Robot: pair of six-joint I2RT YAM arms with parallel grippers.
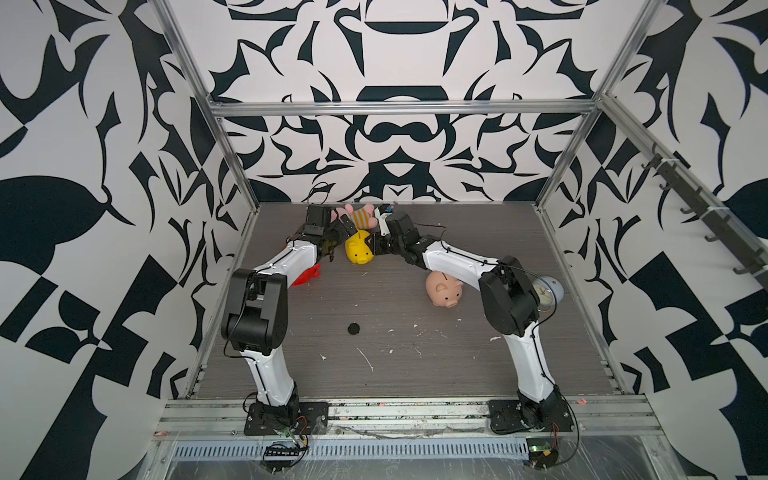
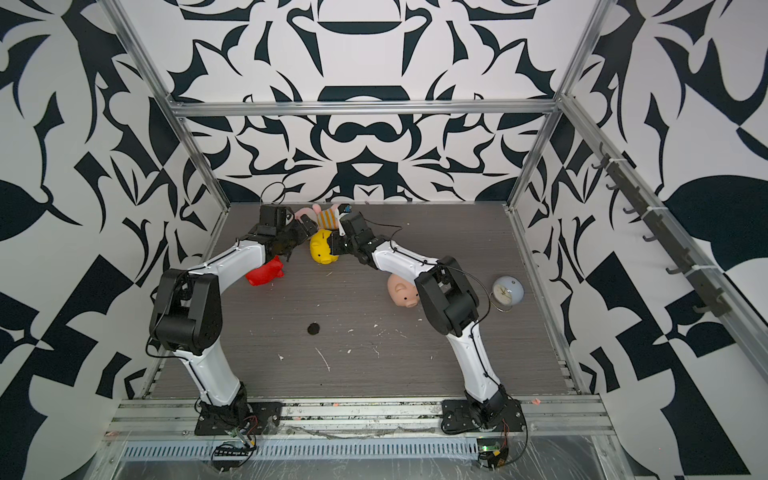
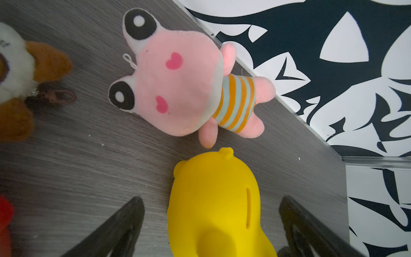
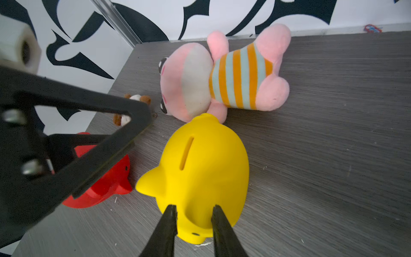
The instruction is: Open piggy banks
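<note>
A yellow piggy bank [image 1: 358, 251] stands at the back middle, slot on top. My left gripper is over it, open, its blurred fingertips either side of it. In the right wrist view my right gripper has both fingertips at the bank's near end, shut on it, only an ear pinched between them. A pink piggy bank [image 1: 444, 290] stands right of centre, partly behind the right arm in the top right view. A red piggy bank [image 2: 264, 272] lies at the left, partly hidden by the left arm in the top left view.
A striped pink plush toy [image 3: 175, 81] lies behind the yellow bank, a brown-and-white plush [image 3: 12, 72] to its left. A pale round object [image 2: 508, 291] is at the right. A black disc [image 1: 353, 329] lies on the front table, which is largely clear.
</note>
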